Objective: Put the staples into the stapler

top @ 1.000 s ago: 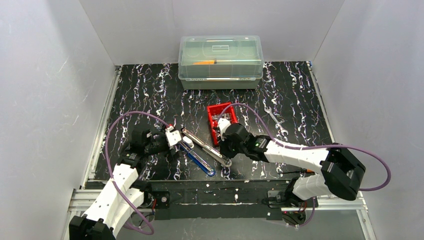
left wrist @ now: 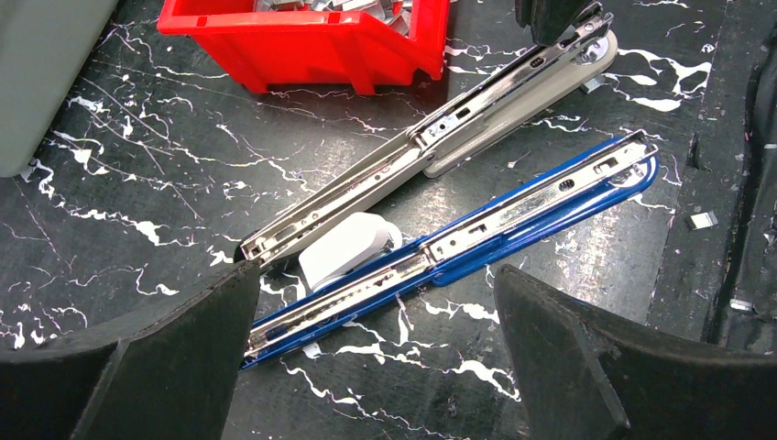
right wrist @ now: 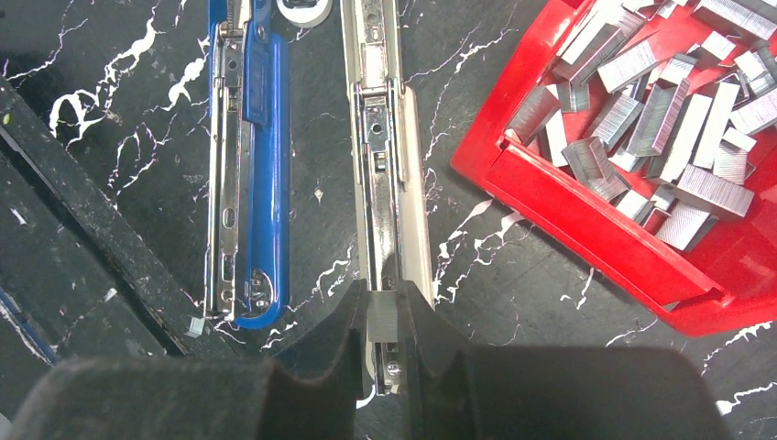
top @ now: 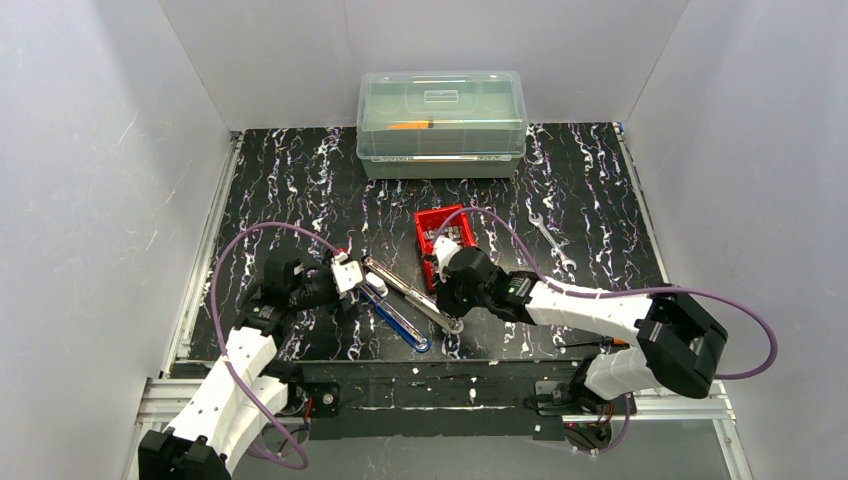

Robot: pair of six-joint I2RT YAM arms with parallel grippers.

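Note:
Two opened staplers lie side by side: a grey one (left wrist: 431, 133) and a blue one (left wrist: 513, 220), their metal magazines facing up. In the right wrist view, my right gripper is shut on a small grey staple strip (right wrist: 382, 323). It holds the strip over the magazine of the grey stapler (right wrist: 376, 183), close to its end; whether strip and channel touch cannot be told. My left gripper stands open over the other end of the blue stapler, nothing gripped, its fingers (left wrist: 559, 357) spread wide.
A red bin (right wrist: 605, 247) full of loose staple strips sits beside the grey stapler. Between the staplers is a small white object (left wrist: 344, 247). A lidded toolbox (top: 440, 120) stands at the back; a wrench (top: 552, 242) lies on the right.
The right gripper has shifted very slightly at the grey stapler's end. The left arm and the staplers look unmoved.

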